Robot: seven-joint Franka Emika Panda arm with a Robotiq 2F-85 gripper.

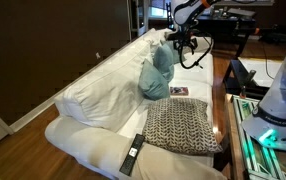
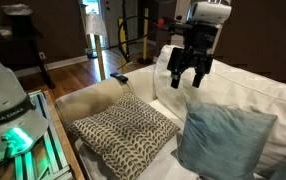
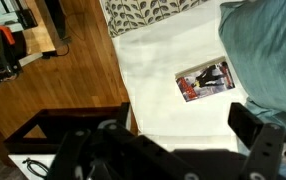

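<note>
My gripper (image 2: 190,80) hangs open above the white couch, nothing between its fingers; it also shows at the upper right of exterior view 1 (image 1: 186,52). Below it in the wrist view, a small flat case with a picture on it (image 3: 205,80) lies on the white seat, apart from the gripper. The same case (image 1: 179,91) rests between the pillows and the patterned cushion in exterior view 1. A black remote (image 1: 132,154) lies on the couch's near arm.
Blue-grey pillows (image 2: 223,140) lean against the backrest. A patterned cushion (image 1: 181,125) covers the near seat. In the wrist view, wooden floor (image 3: 83,75) runs beside the couch. White seat around the case is clear.
</note>
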